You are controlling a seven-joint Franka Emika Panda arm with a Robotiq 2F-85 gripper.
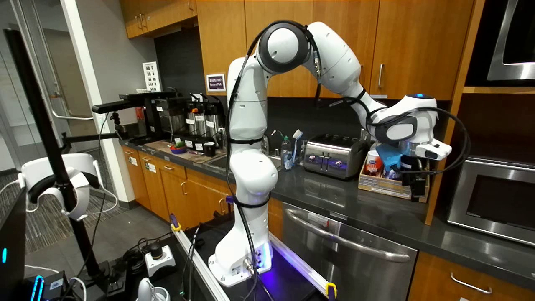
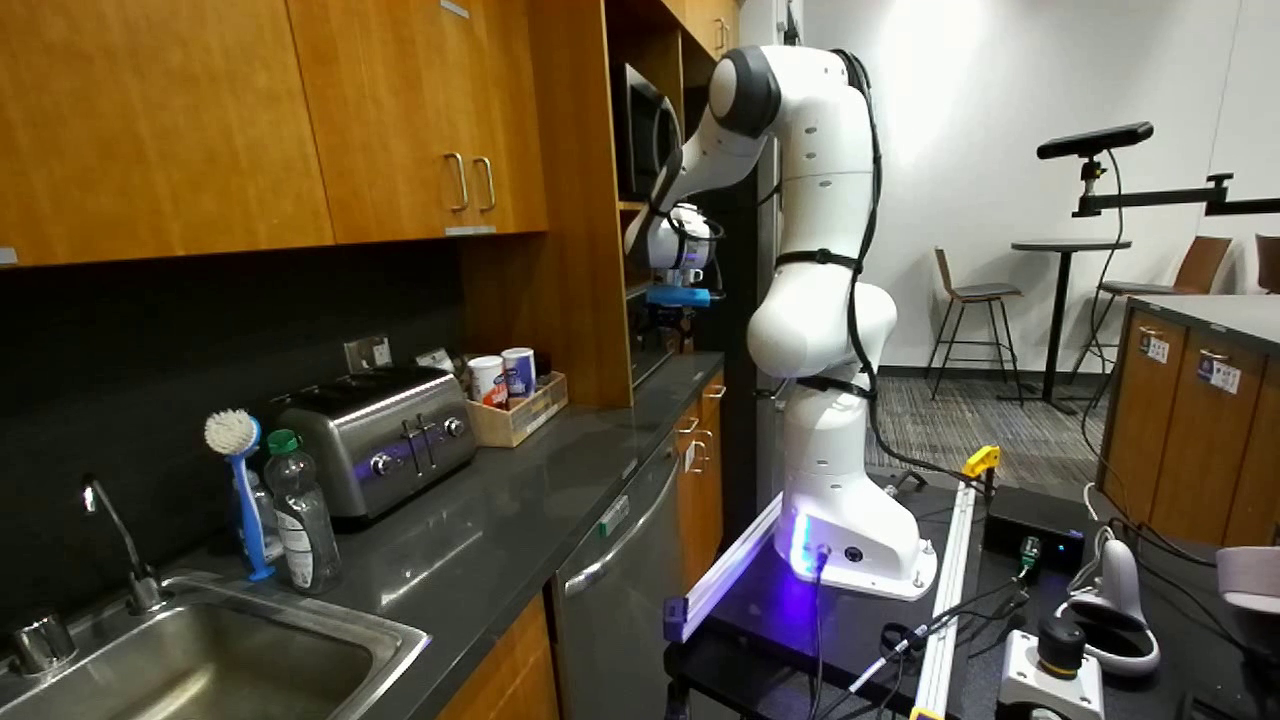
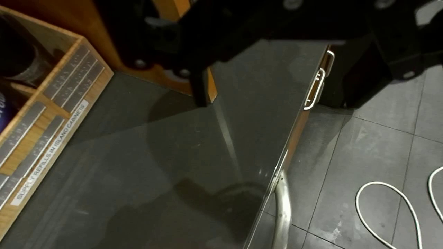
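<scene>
My gripper is open in the wrist view, its two dark fingers wide apart and nothing between them. One finger [image 3: 200,89] shows over the dark counter [image 3: 178,141], the other over the floor beyond the counter's edge. In exterior view 1 the black gripper [image 1: 417,186] hangs in front of the wooden supply box [image 1: 378,186], at the right end of the counter. A red-and-white canister [image 1: 373,163] stands in that box. From the second exterior view the gripper [image 2: 672,319] is small and dark, and its fingers cannot be made out.
A steel toaster [image 1: 332,155] stands left of the box. To the right are a wooden partition [image 2: 584,204] and a microwave [image 1: 496,198]. The dishwasher handle [image 3: 283,203] juts out below the counter edge. The counter in front of the toaster is clear.
</scene>
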